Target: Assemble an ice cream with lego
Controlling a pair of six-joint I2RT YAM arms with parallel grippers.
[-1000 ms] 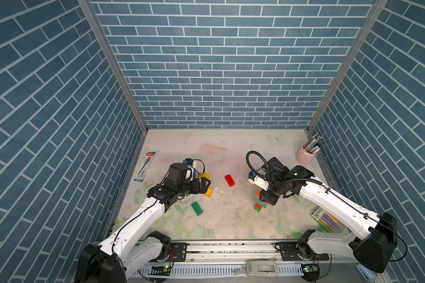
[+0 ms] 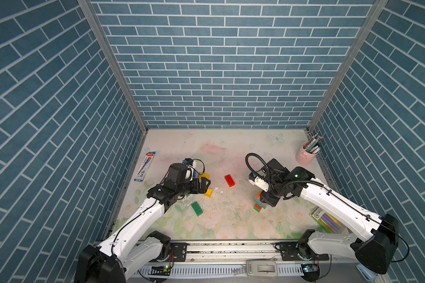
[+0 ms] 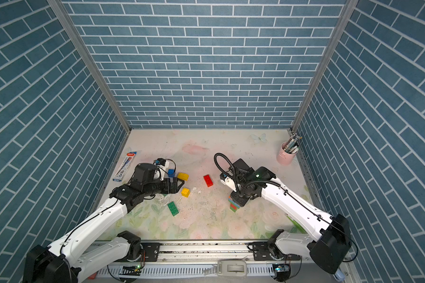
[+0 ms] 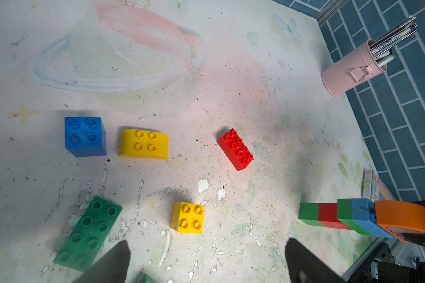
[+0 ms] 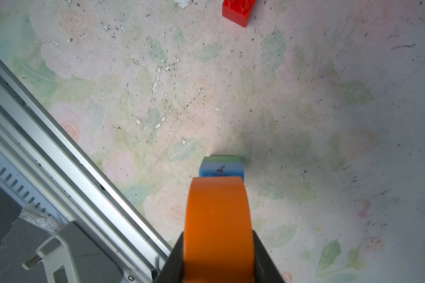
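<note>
A stack stands on the table's right half: a lower green brick (image 4: 309, 214), a red brick (image 4: 330, 216), another green brick (image 4: 347, 212), then a blue brick (image 4: 365, 214). Its upper part sits a little offset from the lower. On the blue brick's end rests a curved orange brick (image 4: 401, 217), slightly tilted; whether it is fully seated cannot be told. My right gripper is shut on the orange brick, which hides most of the stack in the right wrist view. My left gripper hangs open over the left side, nothing between its fingers.
Loose bricks lie on the left and middle: blue (image 4: 84, 136), curved yellow (image 4: 144, 144), small yellow (image 4: 188, 218), long green (image 4: 88, 233) and red (image 4: 235, 150). A pink pen cup (image 2: 305, 155) stands back right. The back of the table is mostly clear.
My right gripper has moved very slightly toward the front over the stack, still on the orange brick. The left arm and loose bricks have not moved.
</note>
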